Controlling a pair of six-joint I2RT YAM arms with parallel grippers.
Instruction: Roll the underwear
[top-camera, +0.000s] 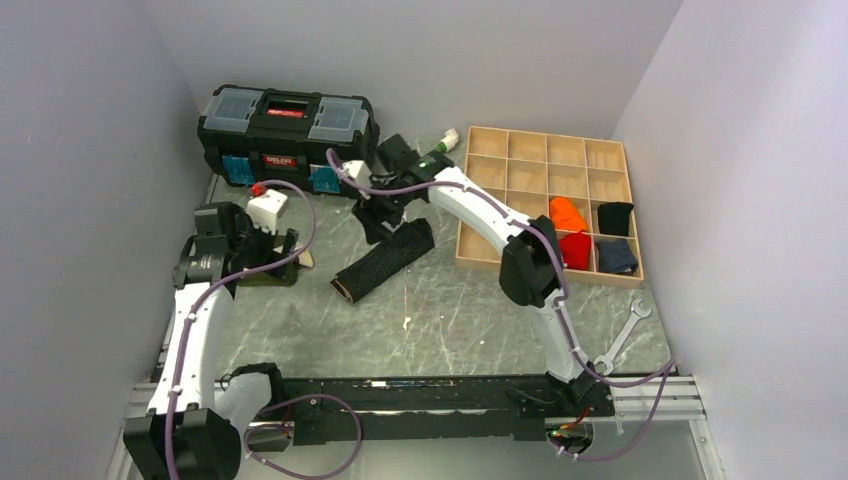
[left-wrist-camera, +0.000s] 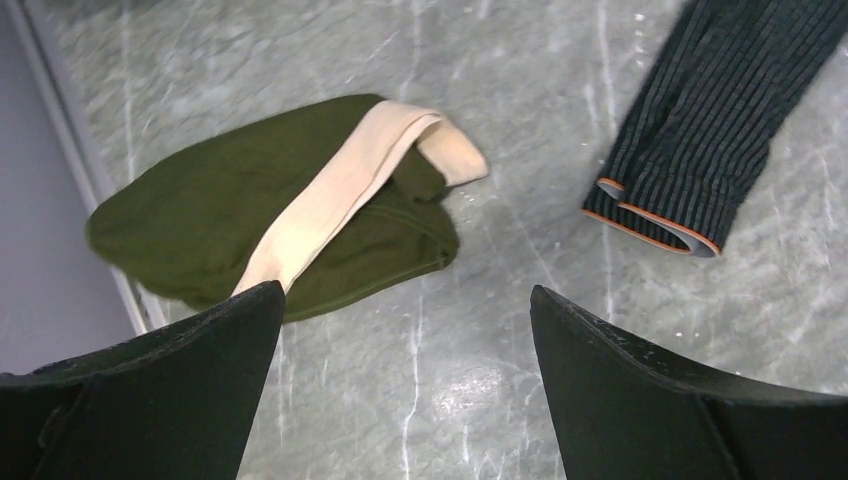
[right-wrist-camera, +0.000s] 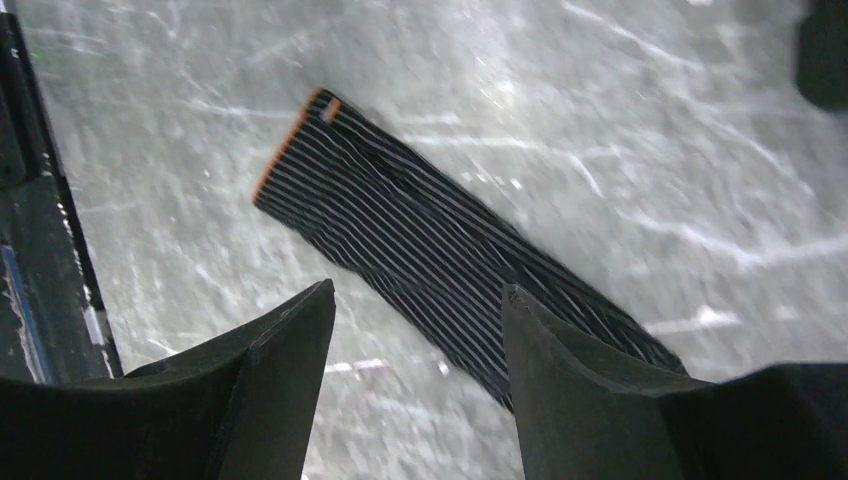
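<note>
Dark pinstriped underwear (top-camera: 380, 262) (left-wrist-camera: 715, 130) (right-wrist-camera: 440, 250) lies on the marble top, folded into a long strip, an orange-edged band at its lower-left end. My right gripper (top-camera: 378, 220) hangs open above its upper part, nothing between its fingers. My left gripper (top-camera: 280, 250) is open above an olive-green garment (left-wrist-camera: 190, 210) with a cream band, at the left of the striped one.
A black toolbox (top-camera: 290, 140) stands at the back left. A wooden compartment box (top-camera: 470, 255) with folded garments is at the right, a wrench (top-camera: 628, 330) in front of it. The middle front is clear.
</note>
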